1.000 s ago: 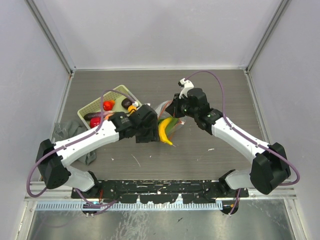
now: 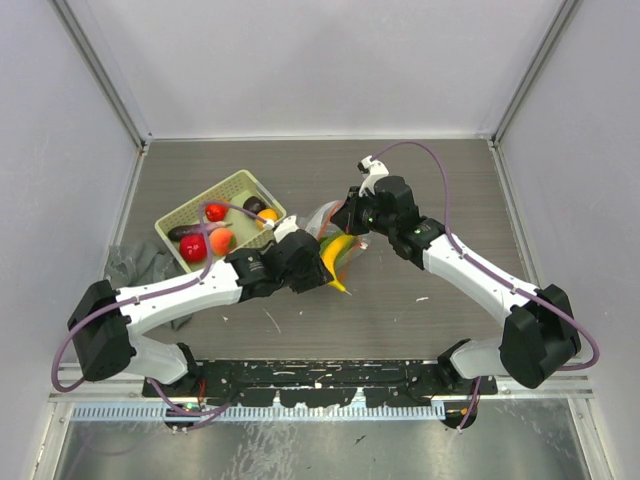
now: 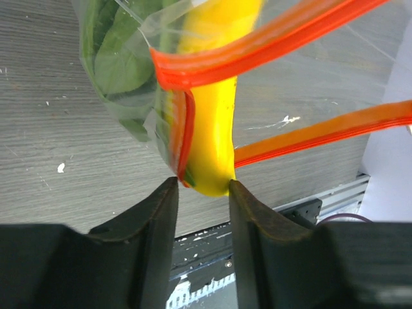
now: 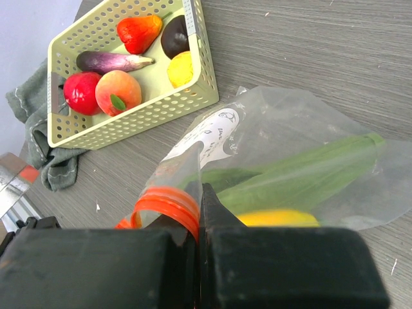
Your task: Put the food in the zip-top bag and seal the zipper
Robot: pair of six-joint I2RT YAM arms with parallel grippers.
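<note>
The clear zip bag with an orange zipper lies mid-table, a green vegetable inside. Partly in its mouth is a yellow banana; one end sticks out toward the front. My left gripper stands part open, its fingertips at either side of the banana's yellow end; whether they touch it I cannot tell. My right gripper is shut on the bag's edge, beside a curled stretch of zipper. Green leaves show through the plastic in the left wrist view.
A pale green basket at the left holds a peach, an eggplant and several other foods. Grey cloth lies left of it. Bare table stretches to the right and behind.
My left gripper has moved right, from beside the banana to its protruding end. The right arm and the bag look unmoved.
</note>
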